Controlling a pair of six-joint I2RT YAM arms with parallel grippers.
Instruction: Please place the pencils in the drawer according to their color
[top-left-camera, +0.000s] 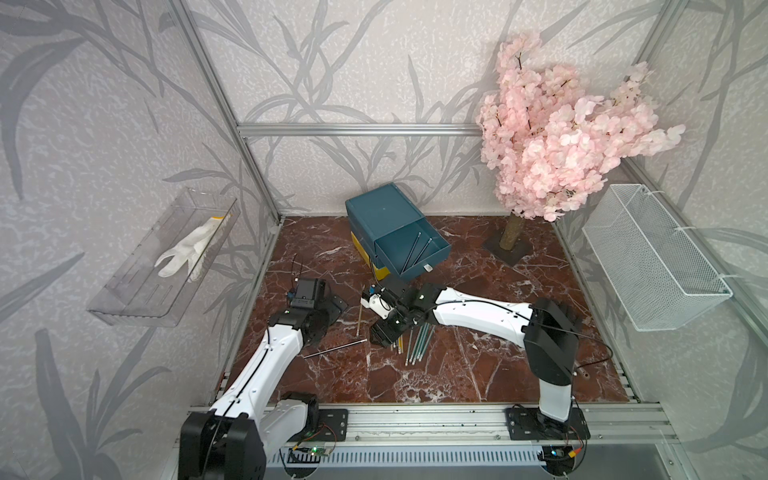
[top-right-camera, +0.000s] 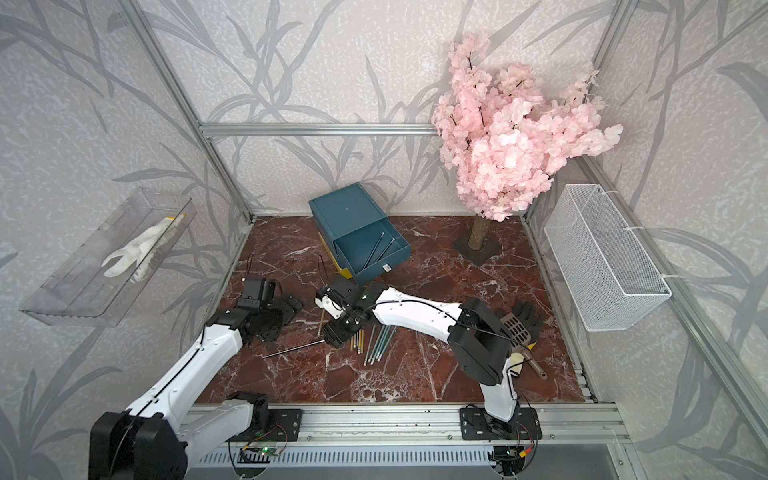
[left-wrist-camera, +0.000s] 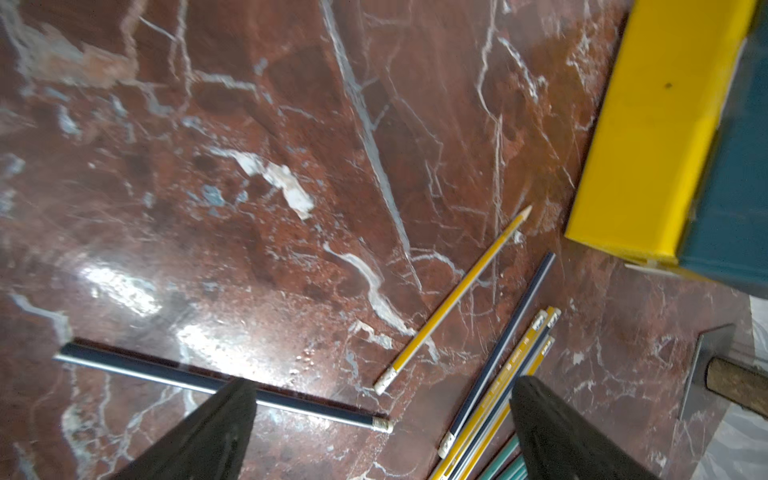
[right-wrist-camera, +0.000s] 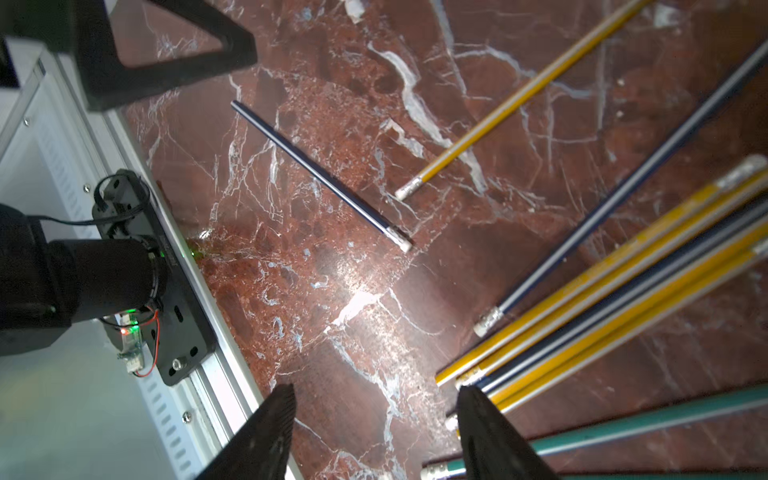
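Note:
A dark blue pencil (left-wrist-camera: 208, 384) lies alone on the table, and my left gripper hangs above its eraser end, open and empty. Nearby lies a single yellow pencil (left-wrist-camera: 452, 300). To its right another dark blue pencil (right-wrist-camera: 608, 204) lies beside a bunch of yellow pencils (right-wrist-camera: 624, 272) with dark blue among them. Green pencils (top-left-camera: 417, 348) lie right of that bunch. Over the table my right gripper stands open with nothing between its fingers. Behind is the blue drawer (top-left-camera: 438, 254), pulled out with dark pencils (top-left-camera: 416, 249) inside, above a yellow drawer (left-wrist-camera: 664, 120).
A pink blossom tree (top-left-camera: 552, 136) stands at the back right. Wall baskets hang at left (top-left-camera: 160, 256) and right (top-left-camera: 656, 256). A slotted spatula (top-right-camera: 524, 336) and a dark glove (top-right-camera: 528, 316) lie at the right edge. Both grippers are close together near the middle.

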